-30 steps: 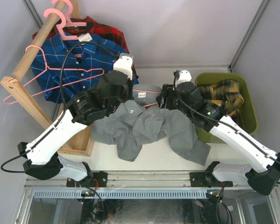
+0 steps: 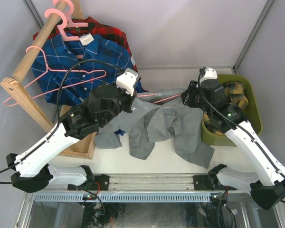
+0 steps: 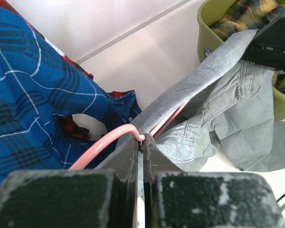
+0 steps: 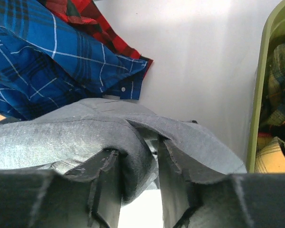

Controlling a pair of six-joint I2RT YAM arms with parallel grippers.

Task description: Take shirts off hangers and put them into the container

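A grey shirt (image 2: 166,123) lies across the white table between my two arms. Part of a pink hanger (image 3: 102,146) runs inside it, and its bars show at the collar. In the left wrist view, my left gripper is shut on the base of the hanger's hook. Over the shirt's right side is my right gripper, its fingers apart. Between them passes a fold of the grey cloth (image 4: 133,159), draped against the left finger. The shirt's cloth stretches from the hanger towards this gripper.
A wooden rack (image 2: 26,61) at the left bears an empty pink hanger (image 2: 47,70), a blue plaid shirt (image 2: 61,59) and a red plaid shirt (image 2: 104,31). At the right, a green bin (image 2: 253,102) contains plaid clothing (image 2: 235,92). Bare table lies behind the grey shirt.
My right gripper has moved right, drawing the shirt's cloth along and baring more of the hanger's bars. The left gripper has shifted slightly down. The shirt's white label no longer shows from above.
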